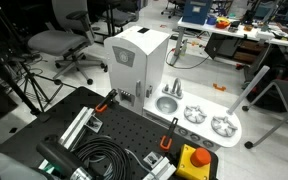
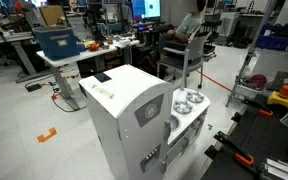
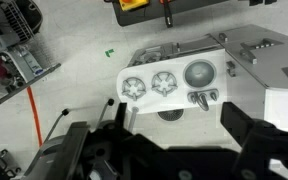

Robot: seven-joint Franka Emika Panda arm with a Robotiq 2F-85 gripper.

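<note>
A white toy kitchen counter (image 1: pixel 199 108) stands beyond the dark table, with a grey sink bowl (image 3: pixel 198 73), a tap (image 3: pixel 202 98) and two ringed burners (image 3: pixel 164 83). A tall white toy cabinet (image 1: pixel 136 62) adjoins its sink end, with its door closed. In the wrist view, my gripper shows as two dark fingers spread apart at the lower edge. The counter's front strip and floor show between them, and I see nothing held. Neither exterior view shows the gripper clearly.
On the dark table (image 1: pixel 129 128) lie coiled black cables (image 1: pixel 104 157) and orange-handled clamps (image 1: pixel 168 137). A yellow box with a red button (image 1: pixel 200 157) sits at the table's right corner. Beyond the kitchen, an office chair (image 1: pixel 64 38) stands on open floor.
</note>
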